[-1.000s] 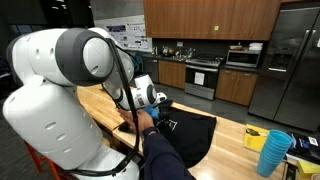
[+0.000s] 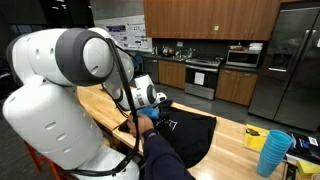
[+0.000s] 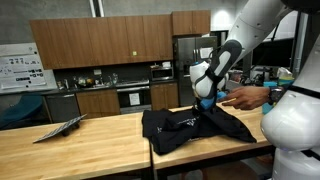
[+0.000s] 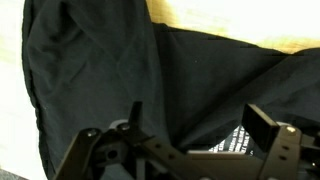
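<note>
A large black cloth (image 2: 199,132) lies spread and wrinkled over the wooden table. In the second exterior view the cloth (image 3: 180,137) reaches from mid-table to the right side. My gripper is open above the cloth, its two dark fingers wide apart with no fabric gripped between them. Folds run across the cloth (image 4: 95,70) in the wrist view. White printed markings on the dark cloth show near the right finger. From outside, the gripper (image 3: 204,108) hangs low over the cloth, its tips hard to make out.
What looks like a person's hand (image 3: 245,97) reaches in beside the arm. Stacked blue cups (image 2: 273,152) and a yellow item (image 2: 256,136) stand on the table's right in the first exterior view. Bare wood (image 3: 75,150) lies to the left in the second exterior view.
The hand beside the gripper seems to have shifted slightly. The arm and cloth show no clear movement.
</note>
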